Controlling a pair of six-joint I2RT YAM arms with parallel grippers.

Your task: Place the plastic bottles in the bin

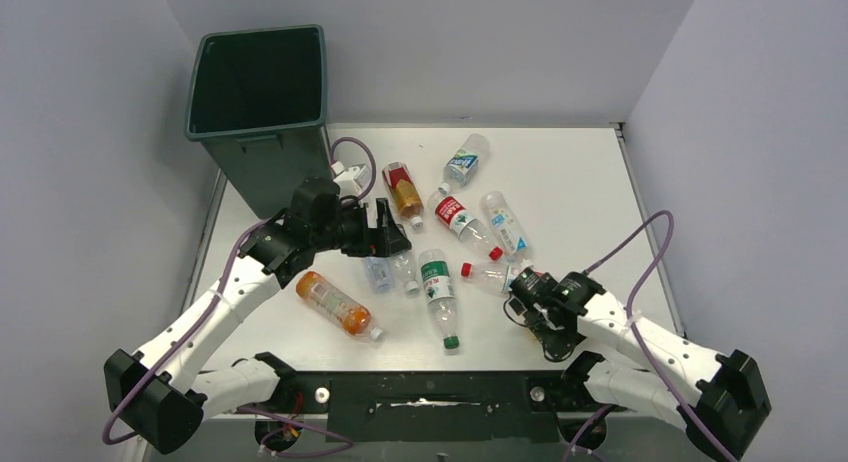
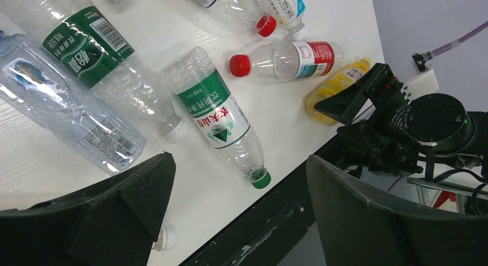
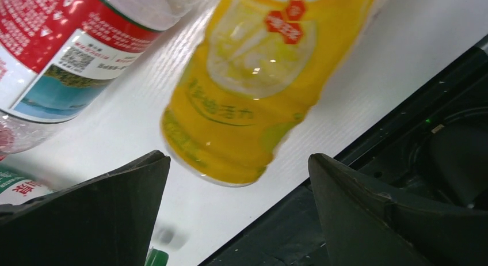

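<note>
My left gripper [image 1: 385, 232] hangs over clear bottles at mid table, fingers apart, empty; in the left wrist view a blue-tinted bottle [image 2: 69, 99] and a green-label bottle [image 2: 92, 47] lie under it. Another green-label bottle [image 1: 437, 282] lies at centre. My right gripper is open over a yellow-label bottle [image 3: 247, 82], largely hidden in the top view, beside a red-label bottle [image 1: 490, 275]. Further bottles lie behind: red-label [image 1: 455, 215], milky-label [image 1: 505, 222], pale blue-label [image 1: 465, 157] and amber [image 1: 400, 187]. An orange bottle [image 1: 335, 304] lies front left.
The dark green bin [image 1: 257, 92] stands at the back left. Walls bound the white table [image 1: 580, 172]. Its back right is clear. The dark front edge [image 1: 380, 402] runs just below the right gripper.
</note>
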